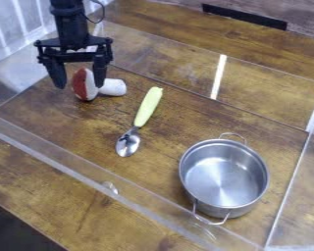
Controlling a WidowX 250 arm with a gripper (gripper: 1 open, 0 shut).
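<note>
My black gripper (74,65) hangs open at the upper left of the camera view, its fingers spread over a red-and-white object (85,84). A white cylindrical object (111,87) lies just right of it. In the middle, a spoon with a pale yellow-green handle (149,106) lies on the wooden table (68,176), its silver head pointing toward the front. A steel pot (224,178) with two handles stands at the lower right. Whether my fingers touch the red-and-white object is hard to tell.
Clear low walls border the work area along the front left and right. A white strip (219,76) lies at the upper right. The table's middle and lower left are mostly bare.
</note>
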